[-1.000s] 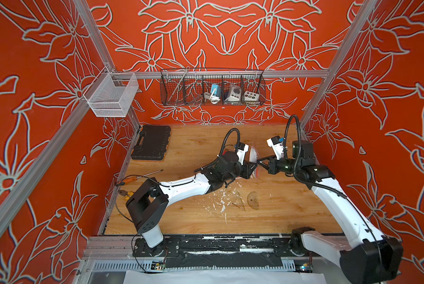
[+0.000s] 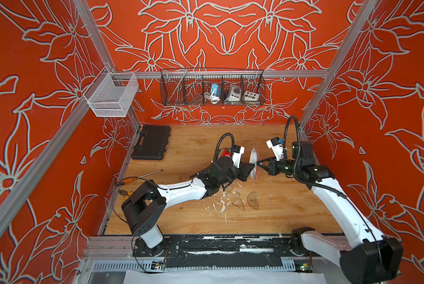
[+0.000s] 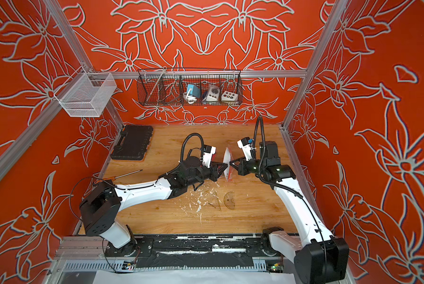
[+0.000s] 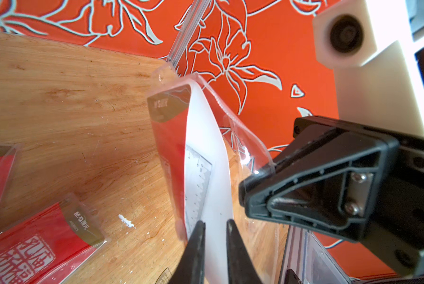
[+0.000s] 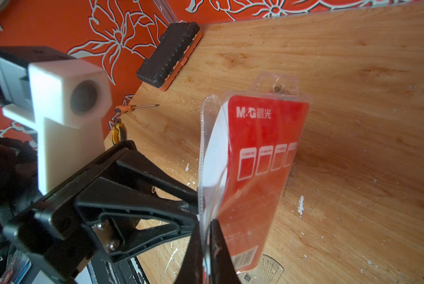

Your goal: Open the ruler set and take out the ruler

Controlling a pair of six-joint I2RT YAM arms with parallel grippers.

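Note:
The ruler set is a clear sleeve (image 5: pixel 209 137) with a red printed card (image 5: pixel 254 175), standing upright between my two grippers. In the left wrist view, a ruler (image 4: pixel 197 182) with scale marks lies against the white inner face (image 4: pixel 214 156). My left gripper is shut with the sleeve's lower part between its fingers. Facing it, my right gripper is shut on the edge of the clear film, which bulges away from the white face. A clear protractor (image 2: pixel 252 200) and a set square (image 2: pixel 239 201) lie on the table below.
Red packets (image 4: pixel 46 243) lie on the table beyond the left gripper. A black case (image 2: pixel 151 142) sits at the back left, with a screwdriver (image 2: pixel 148 174) in front of it. White flakes litter the middle. A wire basket (image 2: pixel 212 90) hangs at the back; the table's right side is clear.
My left gripper has shifted slightly left, away from the right one. The sleeve's white side shows wider between them. The right arm looks unmoved.

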